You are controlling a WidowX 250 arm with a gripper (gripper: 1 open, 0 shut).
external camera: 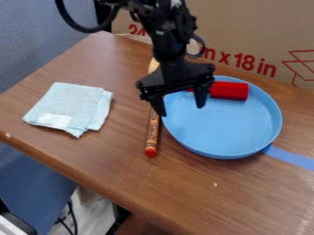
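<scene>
My gripper [179,106] hangs low over the left part of the blue plate [225,130], fingers apart and pointing down, one near the plate's left rim, the other over the plate. A red object [230,90] lies on the back of the plate, partly hidden by the gripper. An orange, red-capped stick [152,140] lies on the table just left of the plate. A yellow round object behind is almost wholly hidden by the gripper.
A folded pale blue cloth [69,107] lies at the left of the wooden table [135,188]. A cardboard box [258,37] stands at the back. Blue tape runs to the right of the plate.
</scene>
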